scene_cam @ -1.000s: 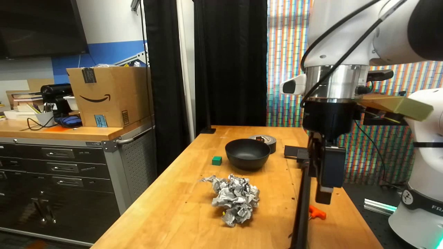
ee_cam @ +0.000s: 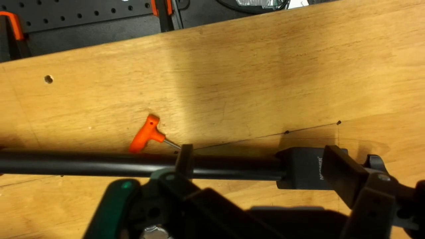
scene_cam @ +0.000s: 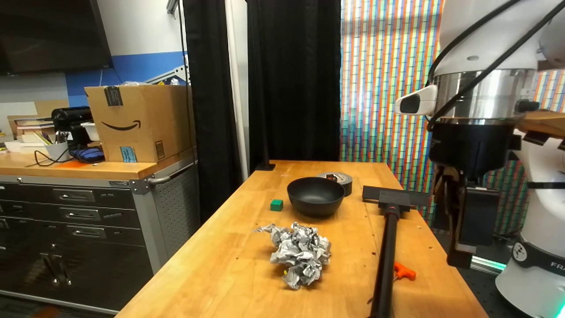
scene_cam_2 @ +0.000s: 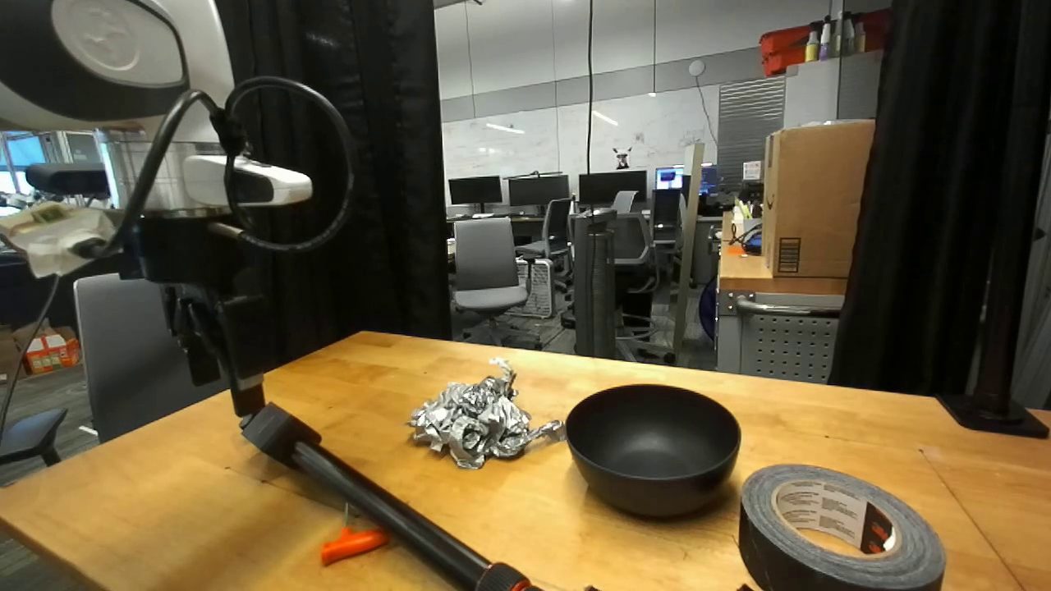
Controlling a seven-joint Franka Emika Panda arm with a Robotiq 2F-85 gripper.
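My gripper stands open, its two fingers wide apart with nothing held between them. In the first exterior view the gripper [scene_cam: 455, 254] hangs at the table's right edge, on the robot's side. Crumpled silver foil [scene_cam: 302, 251] lies on the near half of the table. A black bowl [scene_cam: 316, 197] sits upright behind it and looks empty in the second exterior view. To the bowl's left is a small green block [scene_cam: 276, 205]. An orange-handled hex key [ee_cam: 148, 134] rests beside a black pole [ee_cam: 99, 163], its shaft reaching toward the pole.
The long black pole [scene_cam_2: 394, 512] runs along the robot's side of the table, ending in a black block [ee_cam: 306, 168]. A roll of grey tape [scene_cam_2: 837, 532] lies by the bowl. Bare wood [scene_cam: 212, 281] spreads left of the foil.
The arm and gripper have moved right, away from the table's middle toward the robot base. Foil, bowl, green block and hex key have stayed in place.
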